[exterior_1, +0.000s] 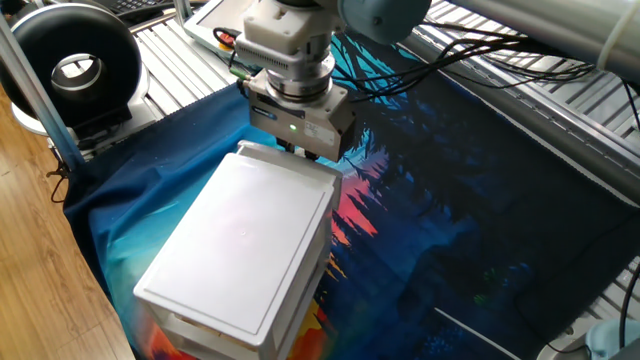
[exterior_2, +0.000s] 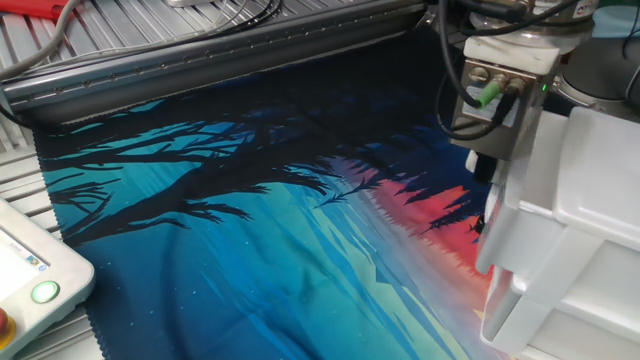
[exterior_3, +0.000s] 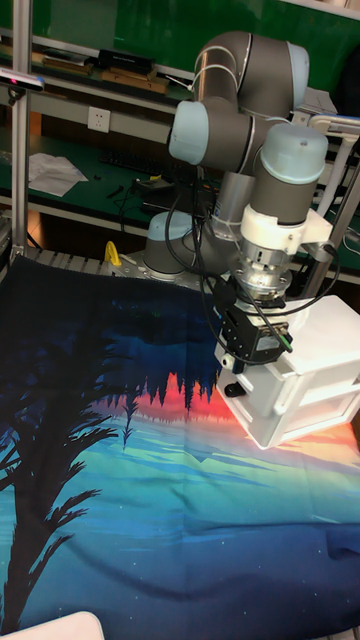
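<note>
A white drawer cabinet (exterior_1: 235, 240) with a flat top stands on the printed cloth. Its upper drawer (exterior_1: 288, 162) juts out a little at the end beneath my gripper (exterior_1: 298, 152). The gripper points down at the outer side of that drawer front, its dark fingers close against it; the exact contact is hidden. In exterior view 2 the fingers (exterior_2: 485, 167) reach down beside the drawer's front edge, and in exterior view 3 they sit low at the cabinet's front corner. How far apart the fingertips stand is not clear, and no loose object shows between them.
The dark and colourful cloth (exterior_1: 430, 220) lies bare over most of the table. A teach pendant (exterior_2: 40, 275) rests at one edge. A black round device (exterior_1: 75, 70) stands beyond the cloth, and cables hang from the arm.
</note>
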